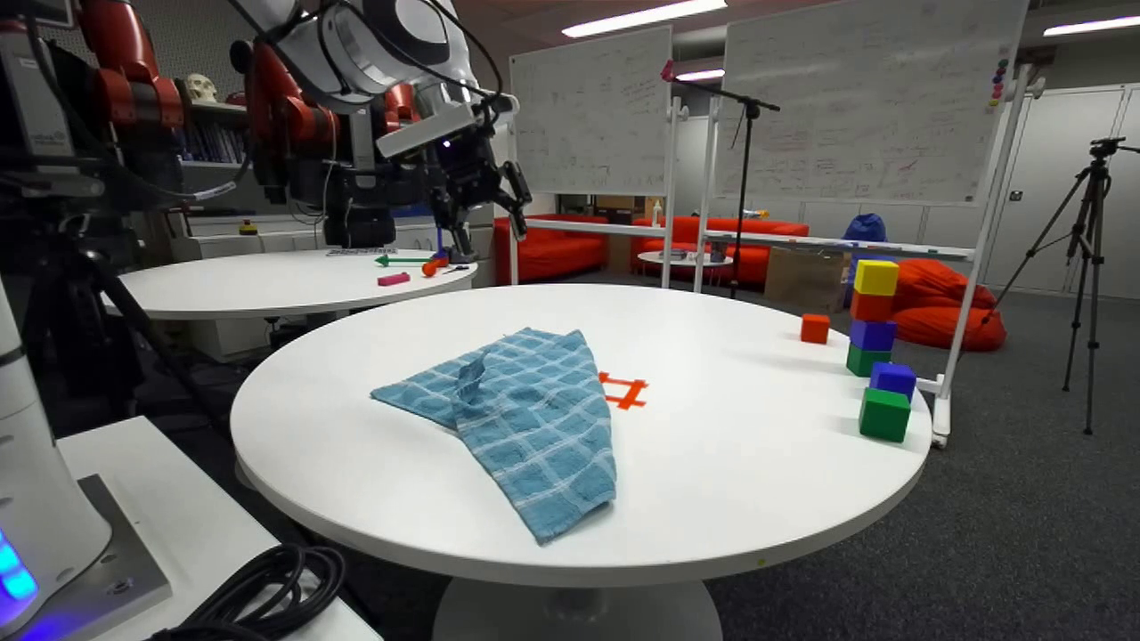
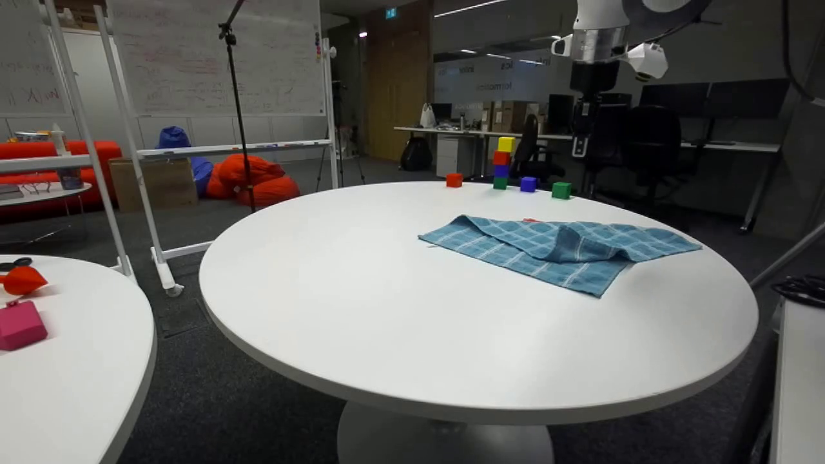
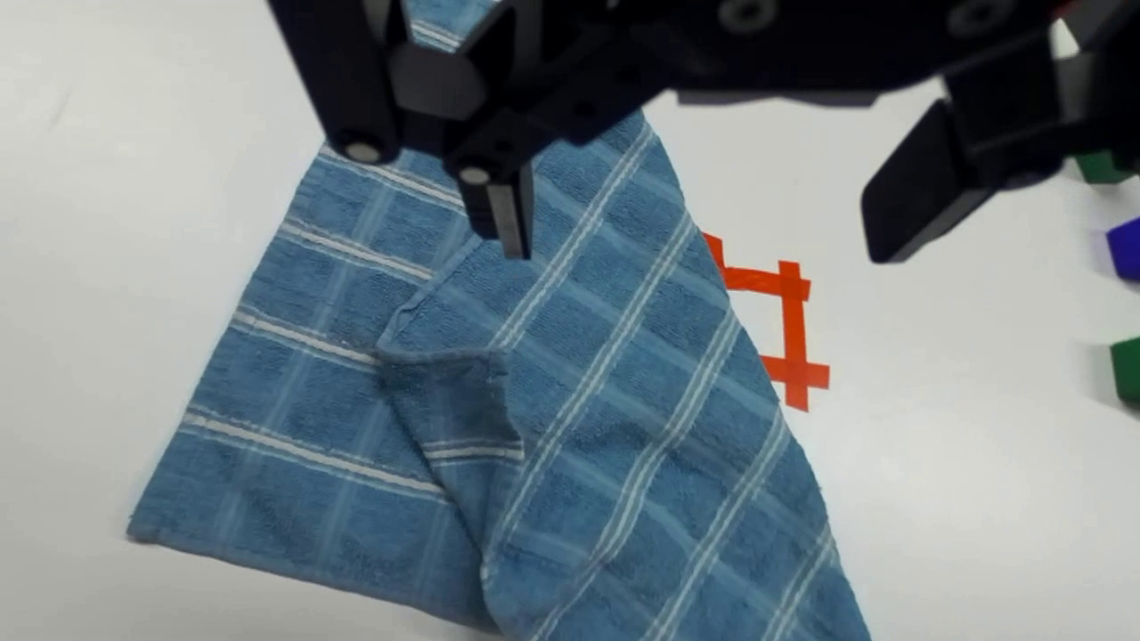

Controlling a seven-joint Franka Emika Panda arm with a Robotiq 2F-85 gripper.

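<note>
A blue checked cloth with pale stripes [image 1: 540,401] lies on the round white table [image 1: 737,481], unevenly folded, with a small flap turned up near its middle. In the wrist view the cloth [image 3: 641,449] fills the centre below my fingers, and the flap shows darker. My gripper [image 1: 489,235] hangs high above the table, well clear of the cloth. Its fingers [image 3: 924,187] stand wide apart with nothing between them, so it is open. From the other side, the gripper [image 2: 580,151] appears edge-on above the table.
Red tape [image 3: 796,331] marks the table beside the cloth, partly covered by it. Near the table's edge stand a block tower topped in yellow [image 1: 876,278], a lone red block [image 1: 814,328], a blue block [image 1: 893,378] and a green block [image 1: 884,415]. Much tabletop is bare.
</note>
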